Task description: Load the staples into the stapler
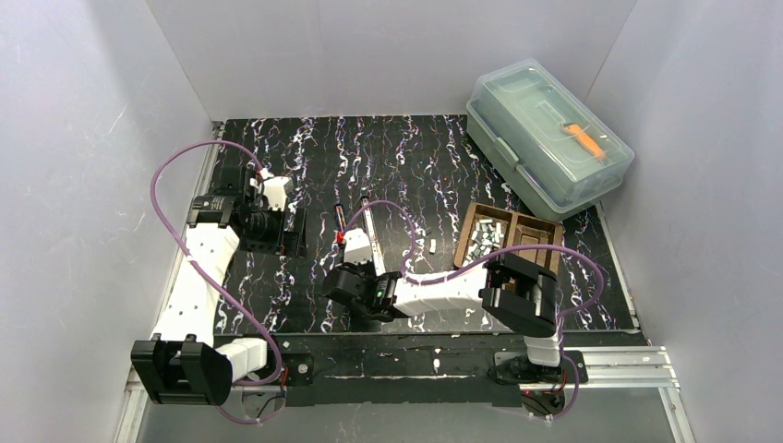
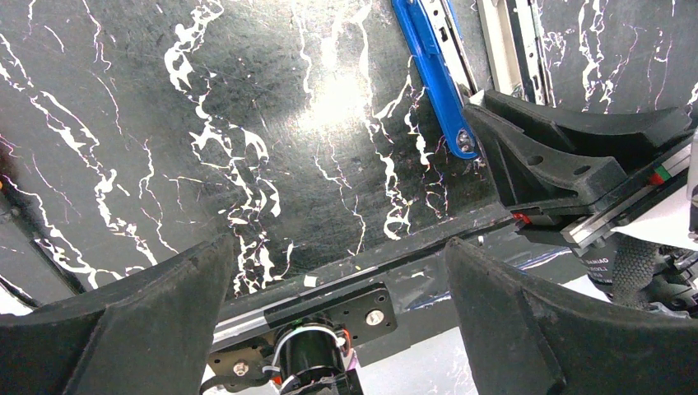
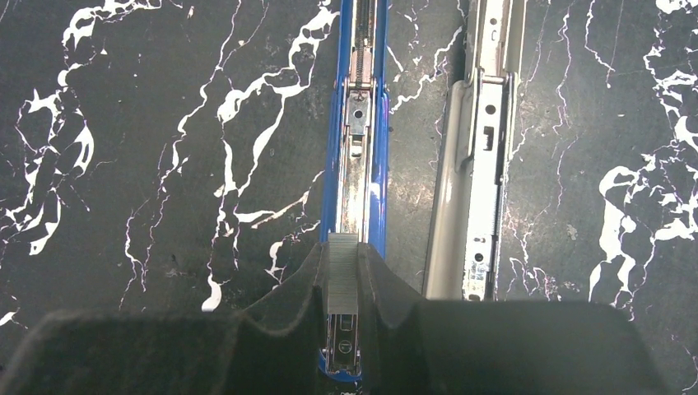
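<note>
An opened blue stapler [image 3: 378, 189] lies on the dark table, its metal magazine channel [image 3: 354, 202] facing up. My right gripper is shut on a short strip of staples [image 3: 342, 267], which it holds over the near end of that channel. Whether the strip touches the channel floor I cannot tell. In the left wrist view the blue stapler [image 2: 449, 111] reaches under the right gripper's fingers [image 2: 560, 164]. My left gripper stands open over bare table to the left, nothing between its fingers.
A second, beige stapler [image 3: 449, 197] lies open just right of the blue one. A brown divided box [image 1: 466, 231] holds several staple strips, and one loose strip [image 1: 432, 246] lies beside it. A green lidded case [image 1: 517, 157] stands at the back right.
</note>
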